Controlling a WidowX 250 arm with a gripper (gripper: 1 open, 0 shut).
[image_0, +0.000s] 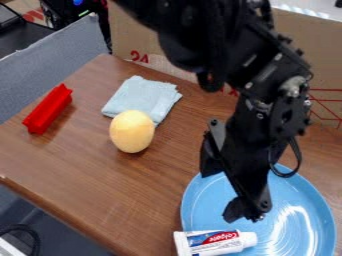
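My black gripper (230, 185) is over the left part of the blue plate (297, 225), open, with nothing seen between its fingers. A white toothpaste tube (214, 242) with red and blue label lies on the near-left part of the plate, just below the gripper. A yellow oval object (131, 131) sits on the wooden table (94, 190) left of the arm. Behind it lies a folded light blue cloth (140, 98), and a red object (48, 108) lies at the table's left.
A cardboard box (150, 45) stands along the back. The table's left edge drops to a dark area with cables. The middle-left of the table is clear.
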